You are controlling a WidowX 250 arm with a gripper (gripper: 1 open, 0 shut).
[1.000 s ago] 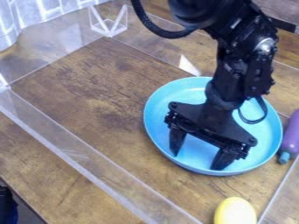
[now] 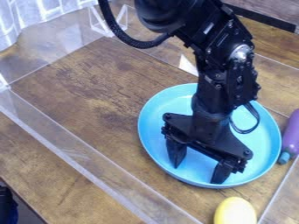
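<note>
My black gripper (image 2: 201,156) hangs low inside a light blue round dish (image 2: 156,122) on the wooden table, its two fingers pointing down at the dish's floor and spread apart. I see nothing held between them, though the wrist housing hides part of the dish.
A purple eggplant-like object (image 2: 291,143) lies just right of the dish, and a yellow oval object (image 2: 233,213) sits at the front right. Clear plastic walls border the workspace. The wooden surface (image 2: 82,96) left of the dish is bare.
The arm has shifted slightly left and down within the dish, and the dish appears nudged slightly left with it.
</note>
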